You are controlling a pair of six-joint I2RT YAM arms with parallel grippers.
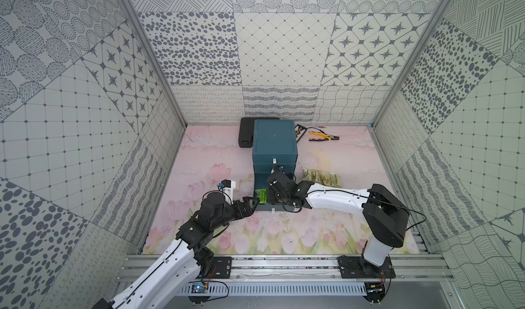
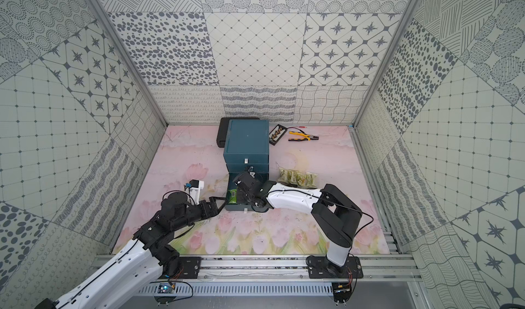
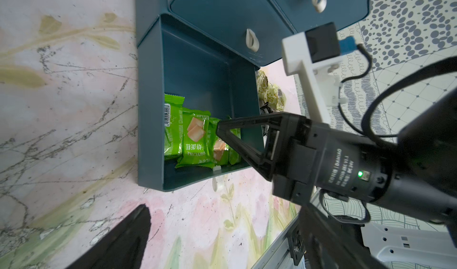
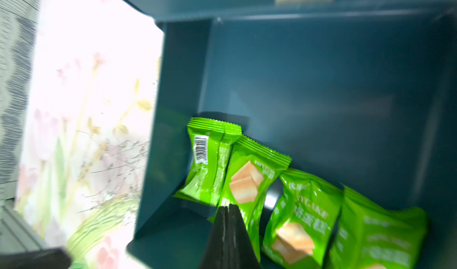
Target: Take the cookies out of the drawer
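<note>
Several green cookie packets lie in a slanting row in the pulled-out blue drawer. Leftmost in the right wrist view is the packet with a barcode. My right gripper is shut with its fingertips together over the packet beside it, nothing between them. In the left wrist view this closed gripper's tip appears over the row of packets. My left gripper stands open outside the drawer, its blurred fingers wide apart and empty above the table.
The blue cabinet stands behind the open drawer. Clear packets with greenish contents lie to its right, pliers farther back, and a black case behind left. The front and left of the table are mostly clear.
</note>
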